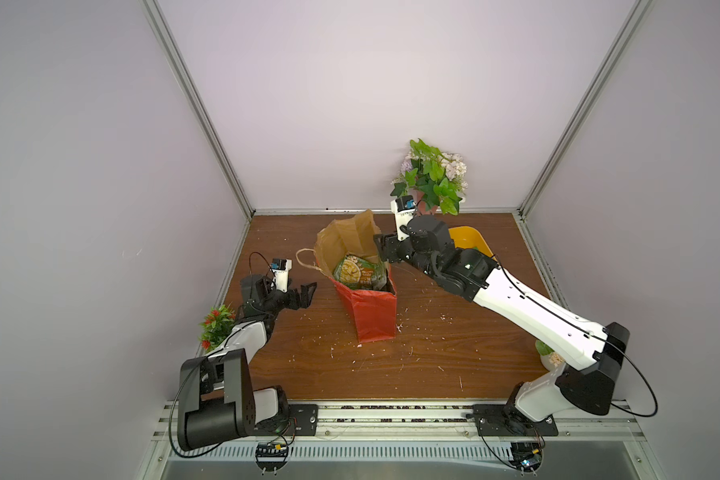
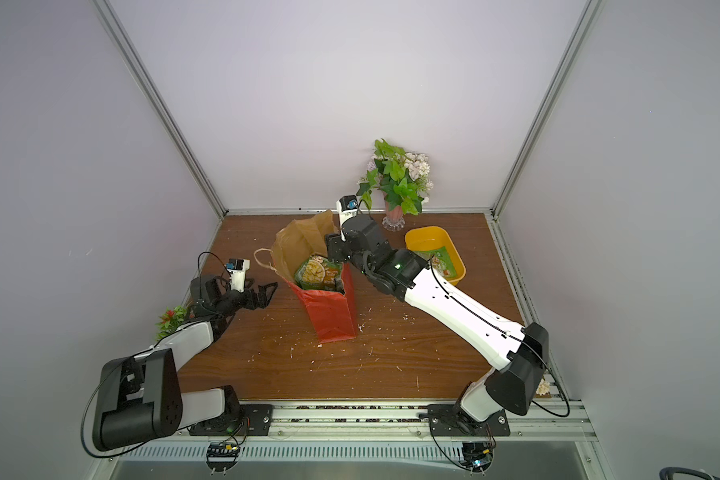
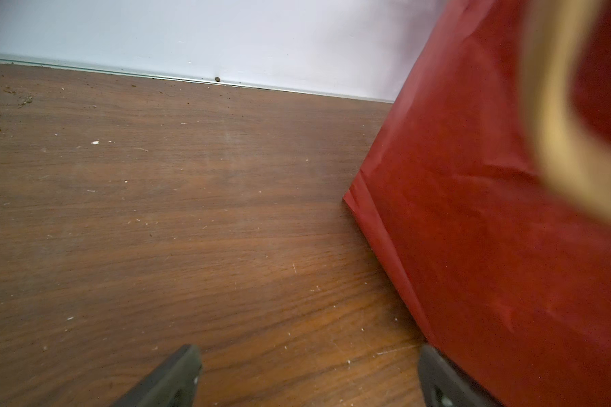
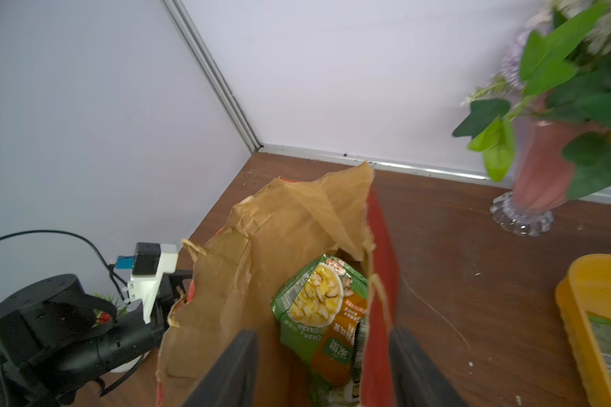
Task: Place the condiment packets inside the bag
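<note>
The red paper bag stands open on the table, its brown inside showing. A green and orange condiment packet lies inside the bag, with other packets partly visible beneath it. My right gripper is at the bag's right upper edge, its fingers apart and no packet between them. Left of the bag, my left gripper stands open and empty, facing the bag's side; its fingertips show low in the left wrist view. At least one more green packet lies in the yellow bin.
A vase of flowers stands at the back, behind the right gripper. The bag's twisted handle sticks out to the left. Front of the bag, the table is clear apart from small crumbs.
</note>
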